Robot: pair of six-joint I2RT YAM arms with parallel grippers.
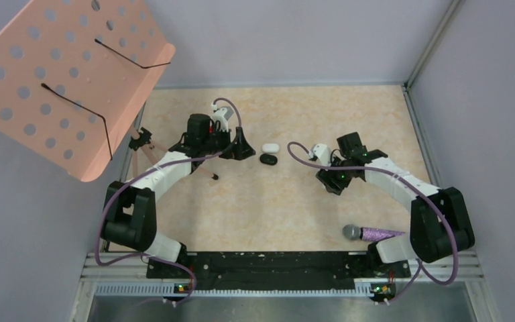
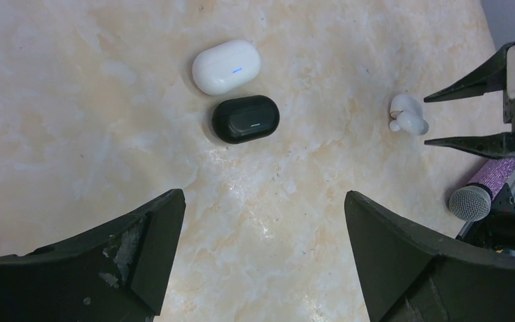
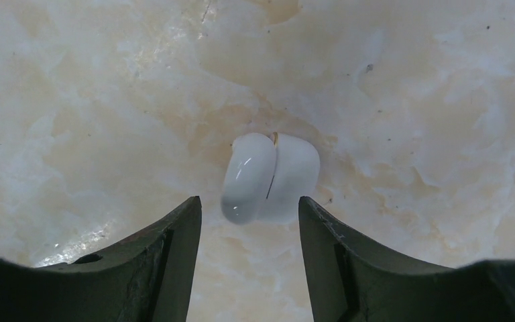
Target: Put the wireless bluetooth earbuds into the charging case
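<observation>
A white oval case and a black oval case lie at mid-table, both closed, also clear in the left wrist view. A small white piece with a rounded body against a squarer part lies below my right gripper, which is open around it from above, the piece a little ahead of the fingertips; I cannot tell whether it is earbuds or a case. My left gripper hangs open left of the two cases, nothing between its fingers.
A purple microphone lies at the front right. A pink perforated board on a stand rises at the left. Table space is clear at the back and front middle.
</observation>
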